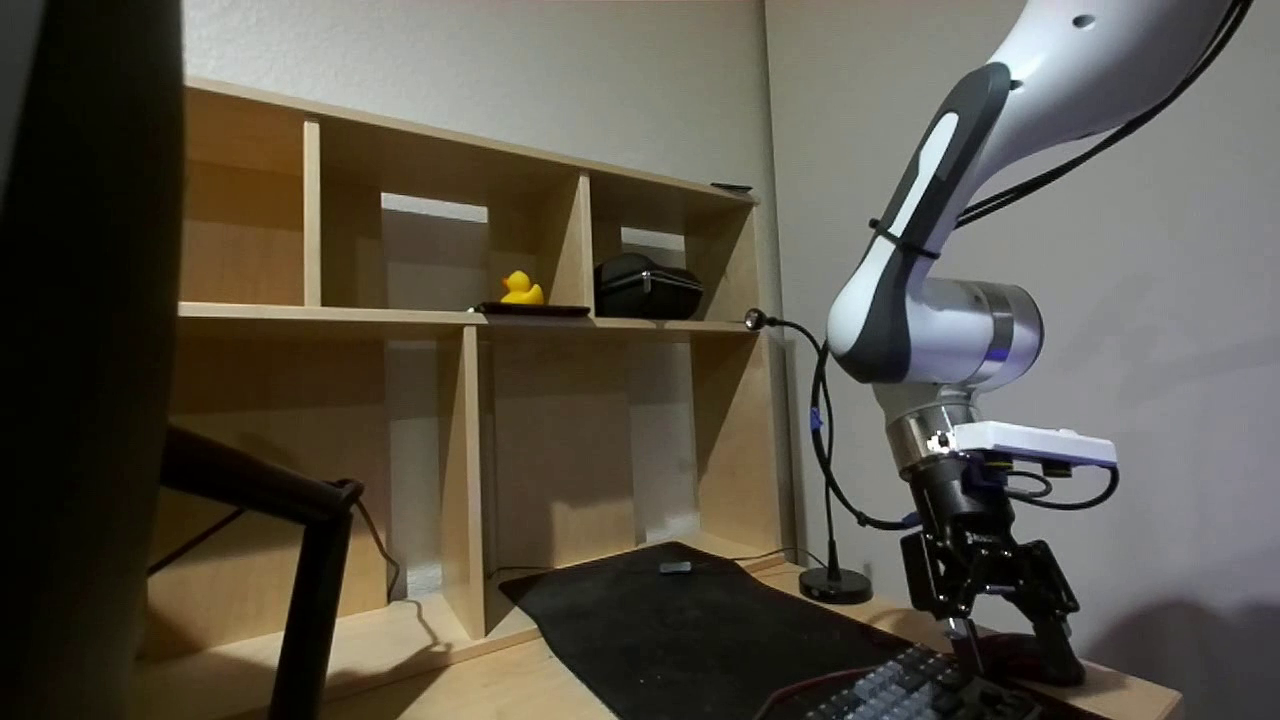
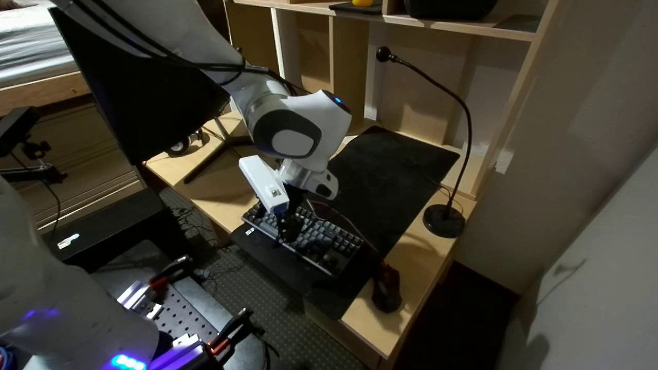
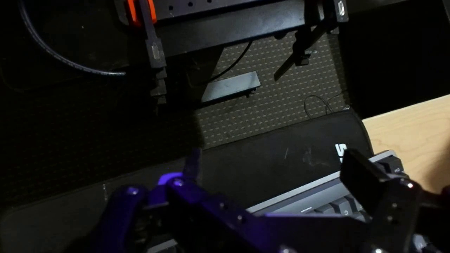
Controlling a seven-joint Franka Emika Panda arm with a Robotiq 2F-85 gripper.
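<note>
A dark keyboard with grey and black keys (image 2: 324, 237) lies on the black desk mat (image 2: 388, 172). My gripper (image 1: 1015, 660) points down low over the keyboard, its fingers spread apart. In the wrist view the gripper shows a wide gap with mat and the keyboard's edge (image 3: 312, 196) seen through it, and the floor beyond. No object is held. Whether the fingertips touch the keys cannot be told. A black and red mouse (image 2: 386, 289) sits on the bare wood to the right of the keyboard; in exterior view 1 the fingers partly cover it.
A gooseneck lamp (image 2: 444, 220) stands at the desk's back right. The wooden shelf (image 1: 528, 318) holds a yellow duck (image 1: 521, 288) and a black case (image 1: 648, 288). A dark monitor (image 2: 135, 80) stands at the desk's left. The mat's far part is mostly clear.
</note>
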